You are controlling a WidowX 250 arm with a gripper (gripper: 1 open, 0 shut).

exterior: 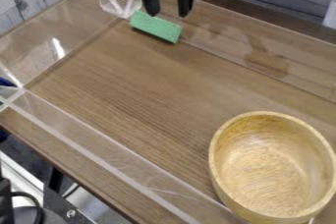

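My gripper (165, 8) is at the top centre, a dark shape with two prongs pointing down, standing open. Just below it a green block (156, 28) lies flat on the wooden table (144, 100), slightly angled, with nothing of the gripper visibly around it. A large pale yellow bowl (269, 169) sits at the bottom right.
A clear plastic piece (118, 0) stands left of the green block. Clear strips run along the table's left edge, with dark cables at the lower left corner. The middle of the table is free.
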